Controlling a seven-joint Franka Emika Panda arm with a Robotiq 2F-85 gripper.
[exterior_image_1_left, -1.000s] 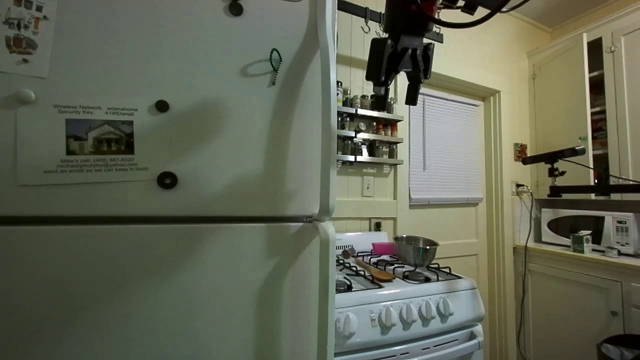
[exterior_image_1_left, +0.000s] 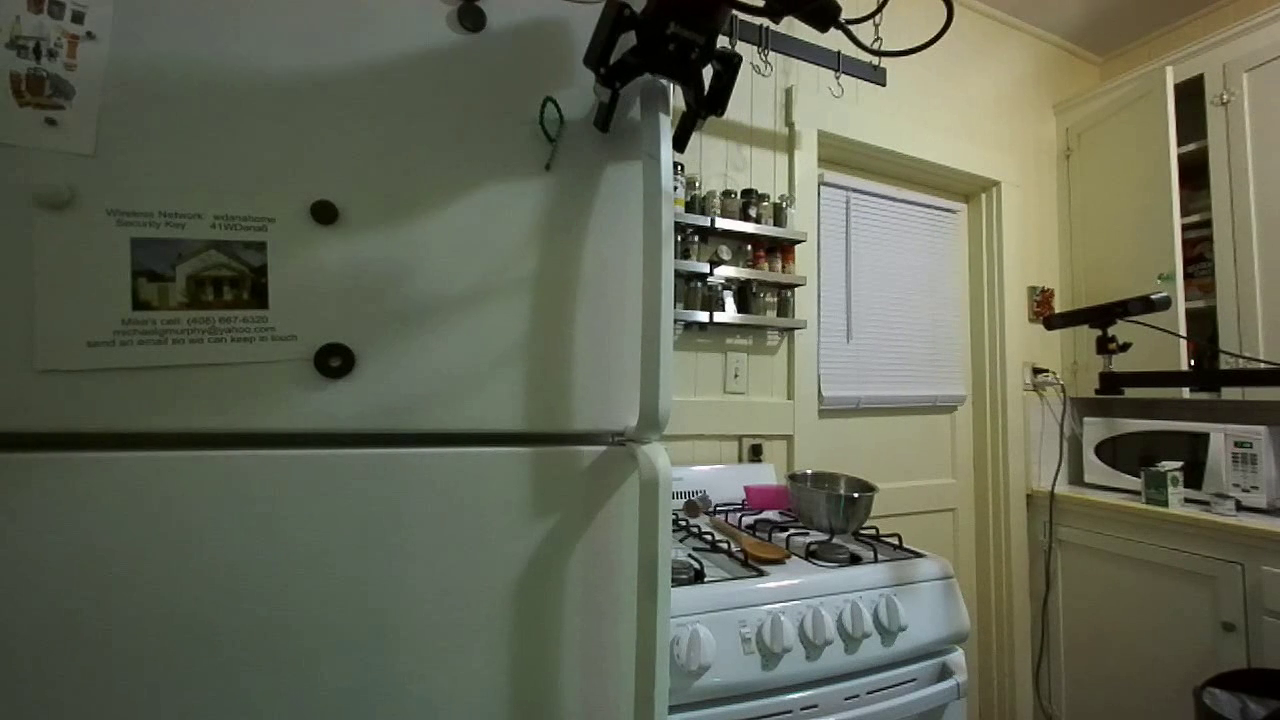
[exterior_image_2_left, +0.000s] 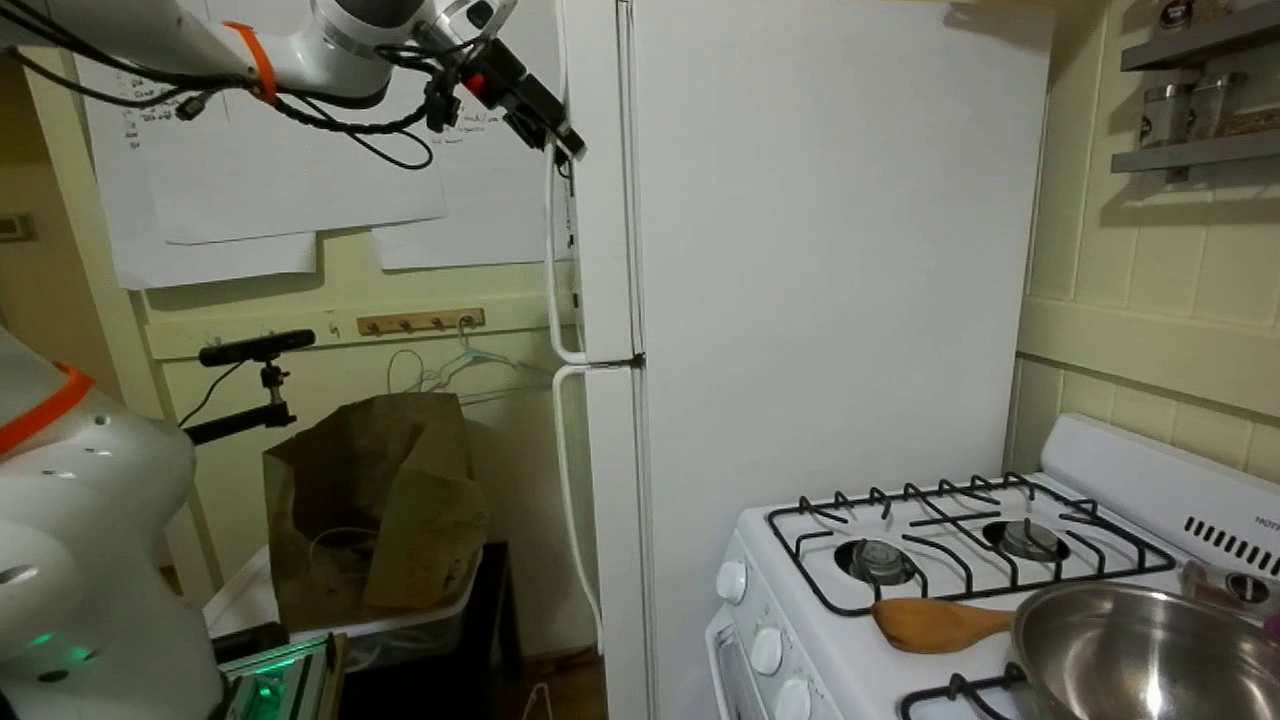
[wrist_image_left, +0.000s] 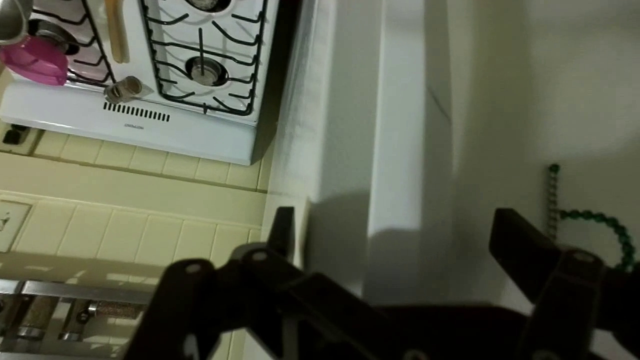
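High at the edge of the white fridge's upper door (exterior_image_1_left: 360, 288), my gripper (exterior_image_1_left: 644, 130) stands open, its two fingers on either side of the long white door handle (exterior_image_1_left: 656, 264). From the side, the gripper (exterior_image_2_left: 566, 154) is at the upper part of the handle (exterior_image_2_left: 553, 252); contact with it cannot be made out. In the wrist view, the handle strip (wrist_image_left: 399, 150) runs between the spread fingertips of the gripper, with space on both sides. A green beaded loop (wrist_image_left: 594, 216) hangs on the door near one finger. The upper door is closed.
Beside the fridge stands a white stove (exterior_image_1_left: 828, 612) with a metal bowl (exterior_image_1_left: 831, 500) and a wooden spoon (exterior_image_2_left: 942, 624) on it. Spice shelves (exterior_image_1_left: 741, 228) and a hook rail (exterior_image_1_left: 816, 54) are on the wall close to the gripper.
In exterior view 1 my gripper has moved left and up, from in front of the spice shelves to the fridge handle. The door has not moved.
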